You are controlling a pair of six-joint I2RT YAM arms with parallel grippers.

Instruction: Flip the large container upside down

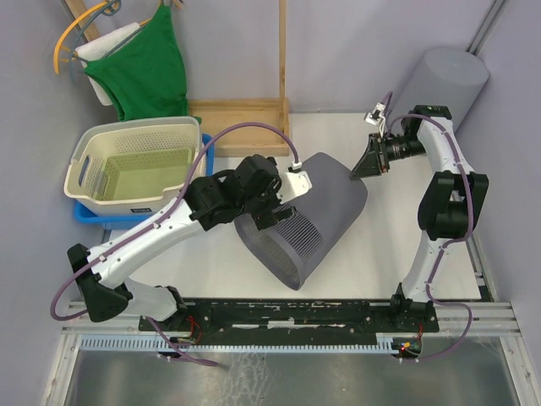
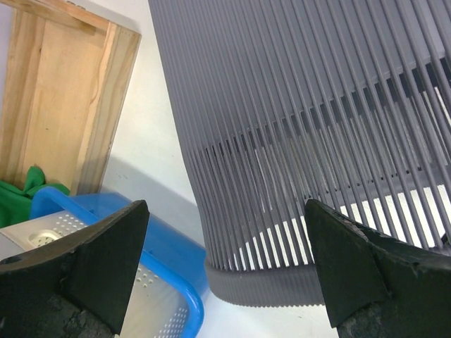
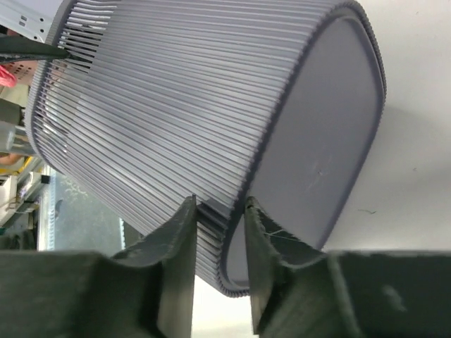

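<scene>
The large container (image 1: 325, 203), dark grey and ribbed, lies tilted on its side in the middle of the table. Its slatted open end points to the front left, its solid base (image 3: 317, 151) to the back right. My left gripper (image 1: 281, 217) is over the slatted end; in the left wrist view its fingers (image 2: 359, 260) stand wide apart in front of the slats, holding nothing. At the base end is my right gripper (image 1: 358, 175). Its fingers (image 3: 180, 246) stand slightly apart across the base's edge, and whether they press on it I cannot tell.
A cream basket (image 1: 84, 173) sits in a blue bin (image 1: 89, 215) at the left. Behind are a wooden frame (image 1: 241, 110) and a green cloth (image 1: 148, 76). A grey cylinder (image 1: 439, 80) stands at the back right. Bare table (image 1: 397, 237) shows right of the container.
</scene>
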